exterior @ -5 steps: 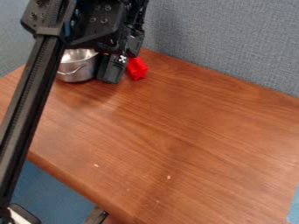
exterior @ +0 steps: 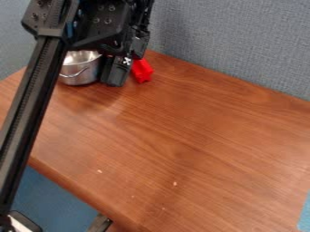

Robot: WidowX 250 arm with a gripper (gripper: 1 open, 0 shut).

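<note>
My black gripper (exterior: 116,69) is low over the back left of the wooden table, beside a silver metal pot (exterior: 80,72) with a wire handle, which it partly hides. A red object (exterior: 143,74) sits just right of the gripper, partly behind it. I cannot tell whether the gripper is open or shut, or whether it holds anything.
The wooden table (exterior: 206,154) is clear across the middle, front and right. A grey padded wall (exterior: 230,36) runs along the back. The black arm crosses the left side of the view.
</note>
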